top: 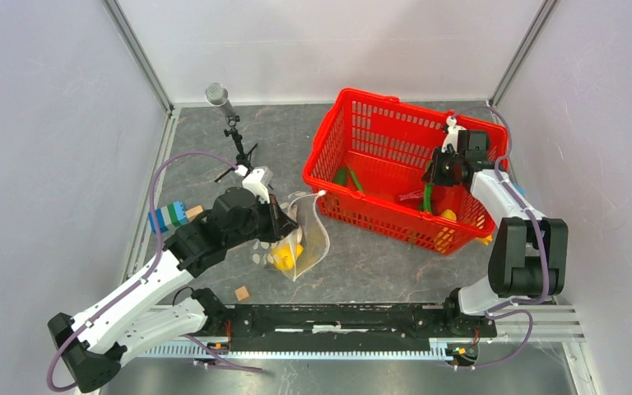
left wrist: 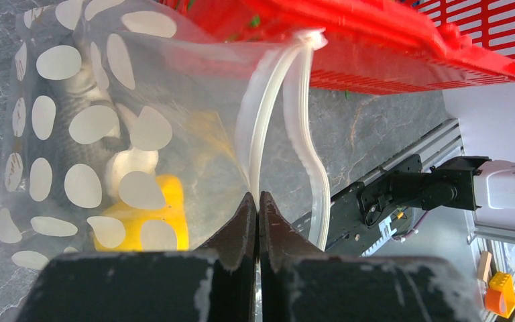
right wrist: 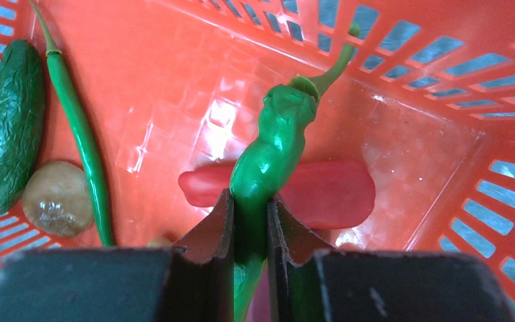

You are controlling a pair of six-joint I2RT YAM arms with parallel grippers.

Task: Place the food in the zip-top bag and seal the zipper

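Observation:
My left gripper (top: 286, 229) is shut on the rim of the clear, spotted zip top bag (top: 316, 239). In the left wrist view the white zipper strip (left wrist: 265, 121) runs up from the fingertips, and the bag's mouth gapes. Inside the bag lies a yellow food piece (left wrist: 174, 201) beside a paler one. Over in the basket (top: 370, 226), my right gripper is shut on a long green pepper (right wrist: 265, 157), its fingers pressed to both sides. The pepper's stem reaches the basket's wall. Below it lies a red pepper (right wrist: 335, 194).
The basket also holds a cucumber (right wrist: 10, 124), a thin green chili (right wrist: 74, 111) and a brown round food (right wrist: 58, 198). A microphone stand (top: 236, 136) stands behind the bag; a small wooden block (top: 242, 293) lies in front.

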